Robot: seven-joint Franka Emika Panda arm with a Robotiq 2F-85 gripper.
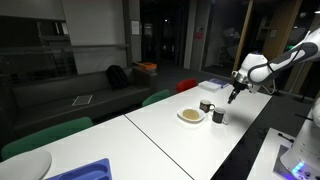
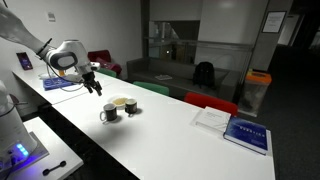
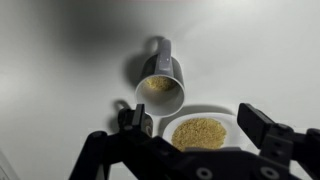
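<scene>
My gripper [image 1: 235,95] is open and raised over the table, with nothing between its fingers. In the wrist view, a dark mug [image 3: 178,72] with a pale inside stands ahead of the fingers, its handle pointing up the picture; some yellow-brown grains lie inside it. A second mug [image 3: 147,124] is partly hidden by the left finger. A white plate [image 3: 234,127] bears a heap of similar grains [image 3: 200,133], its lower part covered by the gripper. From the second exterior side, the nearer mug [image 2: 110,112] and the other mug [image 2: 131,107] stand upright near the plate [image 2: 122,101].
A blue tray [image 1: 85,173] and a white round object [image 1: 25,165] lie at the table's far end. A blue book [image 2: 247,136] and white box [image 2: 212,118] rest at another edge. Chairs, including a red chair [image 2: 212,104], line the side. Much of the white table is bare.
</scene>
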